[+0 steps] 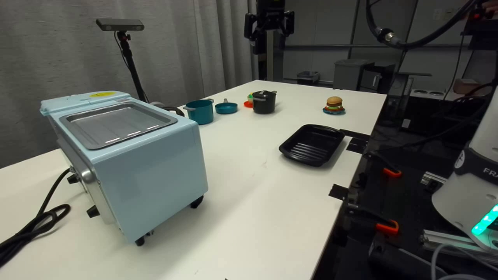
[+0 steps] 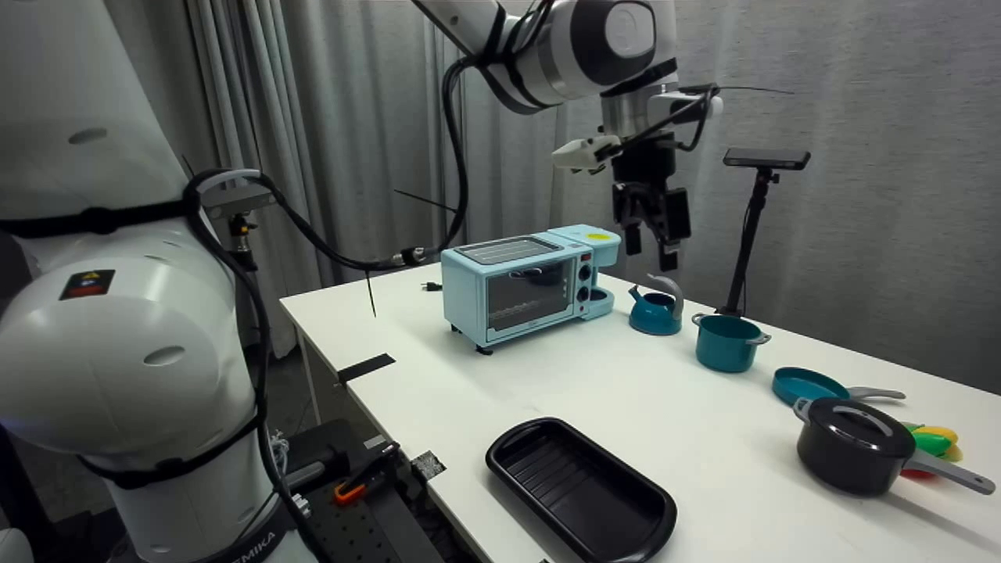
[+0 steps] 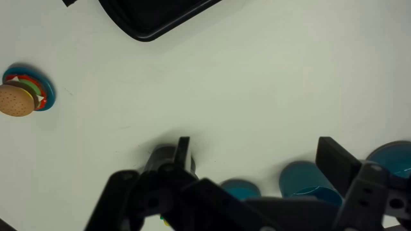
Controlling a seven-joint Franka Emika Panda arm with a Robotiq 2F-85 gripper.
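Observation:
High above the table hangs my gripper, its two fingers wide apart and nothing between them. In exterior view 1 the gripper appears above and behind the black lidded pot. A teal pot and a small teal pan stand along the curtain side, with a teal kettle near the oven. The toy burger rests on a small blue plate beyond the empty black tray. In the wrist view, the left finger partly covers the black pot, and the right one overlaps the teal pot.
A light blue toaster oven with its door shut stands at one end, a metal tray on top. Colourful toy food lies behind the black pot. Clamps line the table's near edge. Mid-table is clear.

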